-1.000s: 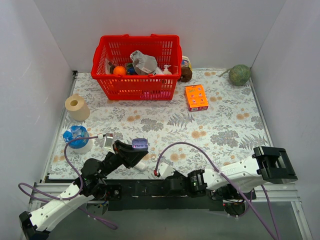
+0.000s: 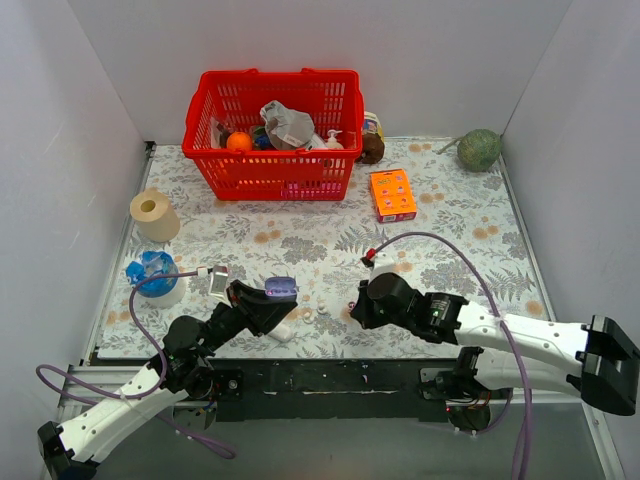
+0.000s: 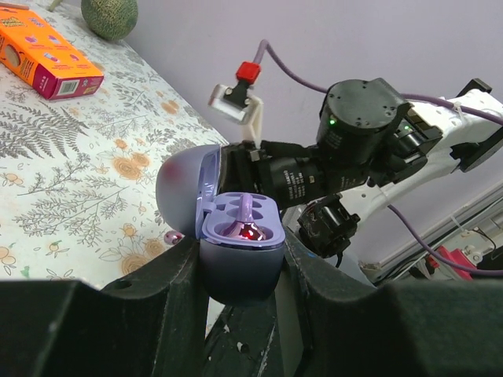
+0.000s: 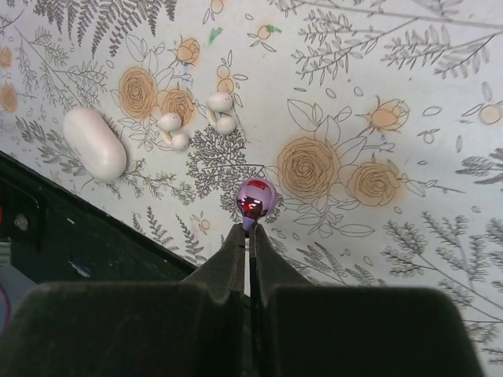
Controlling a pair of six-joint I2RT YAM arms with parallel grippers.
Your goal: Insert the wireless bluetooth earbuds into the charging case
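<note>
My left gripper is shut on the purple charging case [image 3: 240, 271], holding it above the table with its lid up. Inside the case, a shiny red and purple piece [image 3: 244, 229] with an upright stem looks like an earbud in the slot nearest the camera. Pinched at its stem, a purple-red earbud [image 4: 256, 198] extends from the tips of my shut right gripper. In the top view the right gripper [image 2: 354, 308] is to the right of the case [image 2: 281, 288], with a gap between them.
A white case [image 4: 94, 144] and two white clip earbuds [image 4: 219, 102] lie on the table below. Further back stand a red basket [image 2: 275, 175] and an orange box [image 2: 393, 195]. A paper roll [image 2: 154, 215] stands at left. The table's right side is clear but for a green melon at the back.
The right arm has swung up from the table's front edge, its gripper now further back over the table and right of the case. The left arm and case look unmoved.
</note>
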